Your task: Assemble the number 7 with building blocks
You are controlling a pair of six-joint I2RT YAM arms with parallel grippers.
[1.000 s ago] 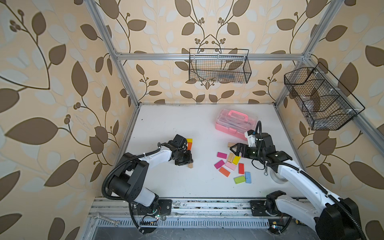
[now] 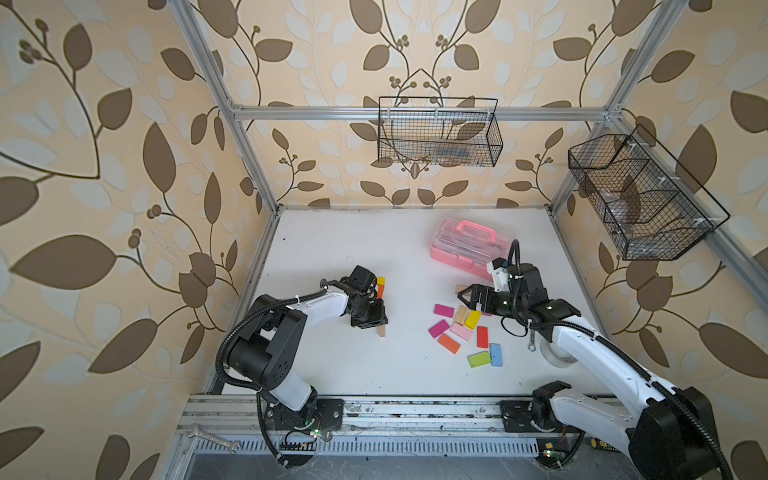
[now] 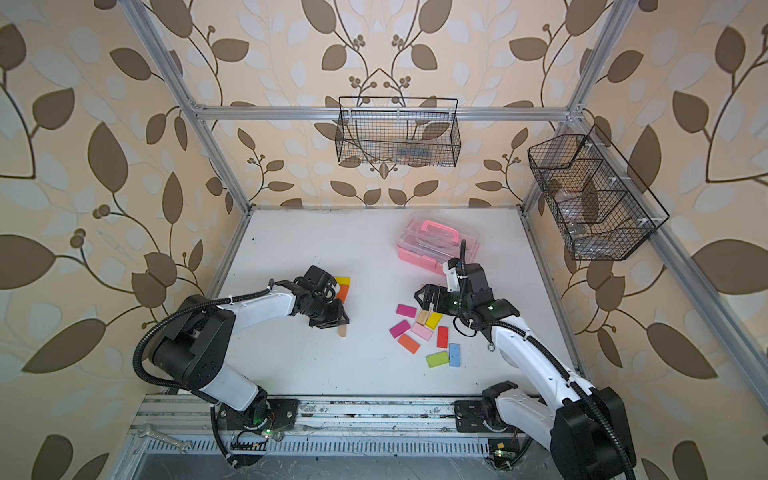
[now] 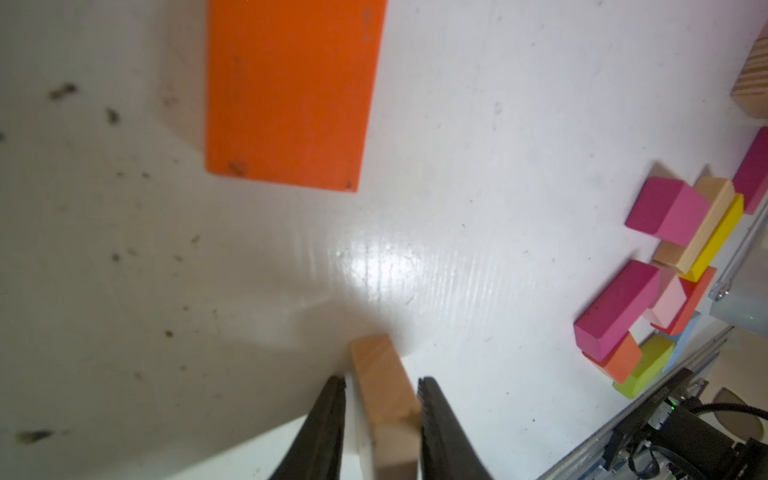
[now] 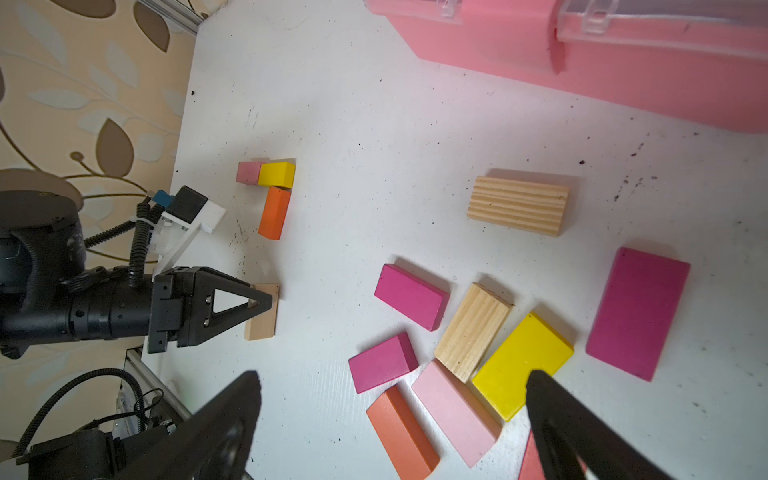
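Observation:
In the right wrist view a pink block (image 5: pixel 248 172) and a yellow block (image 5: pixel 277 173) lie end to end in a row. An orange block (image 5: pixel 274 213) runs down from the yellow one. Below it, across a gap, lies a wooden block (image 4: pixel 384 372), roughly in line with the orange block (image 4: pixel 292 88). My left gripper straddles the wooden block, part open, one finger on each side; a narrow gap shows beside the left finger. My right gripper stands open over the loose blocks, nothing between its fingers.
Loose blocks lie on the right: magenta (image 5: pixel 411 296), wooden (image 5: pixel 473 332), yellow (image 5: pixel 523 365), pink (image 5: pixel 456 412), green (image 2: pixel 479 359) and blue (image 2: pixel 496 354) among them. A pink toolbox (image 2: pixel 472 244) stands behind. White table is bare between the two groups.
The left arm has shifted slightly right and away from the front edge, its gripper still at the wooden block. The right arm has barely moved; the loose blocks lie as before.

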